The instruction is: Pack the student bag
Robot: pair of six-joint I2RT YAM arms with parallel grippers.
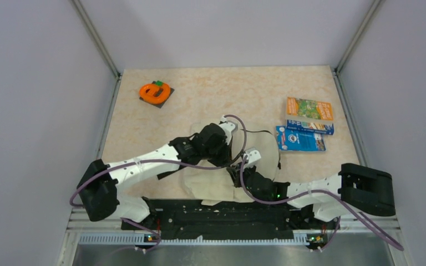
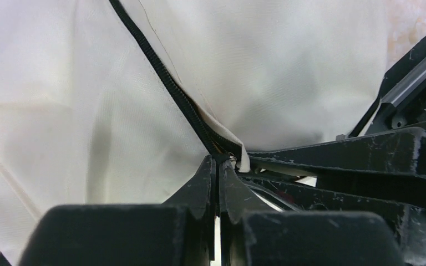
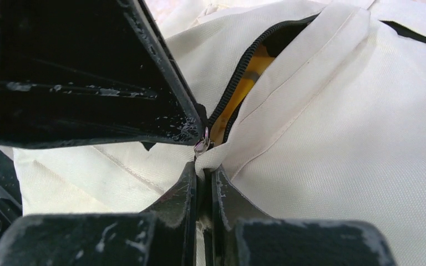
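The cream bag [image 1: 211, 185] lies flat at the table's front middle, mostly under both arms. Its black zipper [image 2: 166, 77] runs to where both grippers meet. At the zipper's end, my left gripper is shut on what looks like the dark, thin zipper pull, beside a small metal ring [image 3: 202, 145]. Just beside it, my right gripper is shut on a fold of bag cloth along the zipper edge. Through the gap in the zipper, something yellow-orange [image 3: 249, 77] shows inside the bag.
An orange pumpkin-shaped item [image 1: 155, 93] rests on a dark square at the back left. Books [image 1: 309, 110] and a blue booklet [image 1: 300, 139] lie to the right. Bare table stretches across the back. Both gripper tips are crowded close together.
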